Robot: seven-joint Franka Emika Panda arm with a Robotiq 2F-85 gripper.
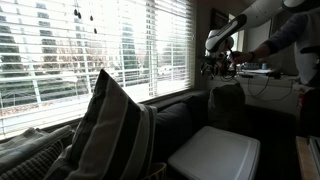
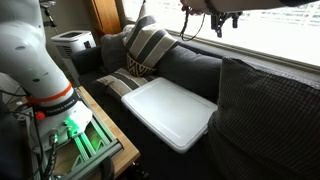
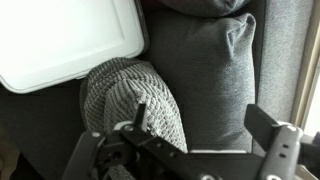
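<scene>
My gripper stands open in the wrist view, its two dark fingers wide apart and nothing visibly held between them. Beneath it are a grey knitted cushion (image 3: 130, 92) and the smooth dark sofa back (image 3: 205, 75). The white flat-topped box or lid (image 3: 65, 38) lies to the upper left, clear of the fingers. In exterior view 1 the gripper (image 1: 214, 68) hangs high by the window, small and dark. Exterior view 2 shows the gripper (image 2: 210, 16) at the top edge, well above the sofa, and the white lid (image 2: 168, 112) flat on the seat.
Striped pillows (image 2: 150, 45) lean at the sofa's far end, and a large dark cushion (image 2: 265, 115) fills the near right. Window blinds (image 1: 80, 50) run behind the sofa. A wooden table edge (image 2: 112, 135) lies at left. The white lid's top is bare.
</scene>
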